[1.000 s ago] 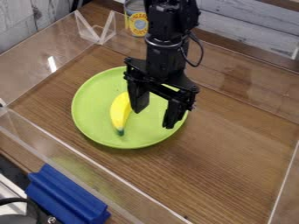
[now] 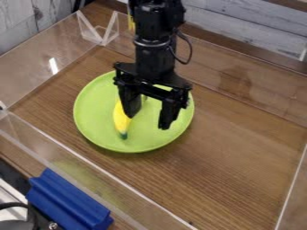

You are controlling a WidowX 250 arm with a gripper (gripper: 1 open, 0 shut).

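Observation:
My black gripper (image 2: 151,101) hangs over a bright green plate (image 2: 138,135), its fingers spread open and pointing down on either side, low over the plate. A yellow banana (image 2: 121,120) lies on the left part of the plate, its upper end partly hidden behind my left finger. Whether anything dark beside the banana is another object or part of the gripper, I cannot tell.
A blue rack or block (image 2: 66,199) sits at the bottom left. Clear plastic walls edge the wooden surface on the left and near side. The wooden floor to the right of the plate is bare.
The gripper has shifted slightly left and turned, its left finger now nearer the banana's upper end. The banana and plate look unmoved.

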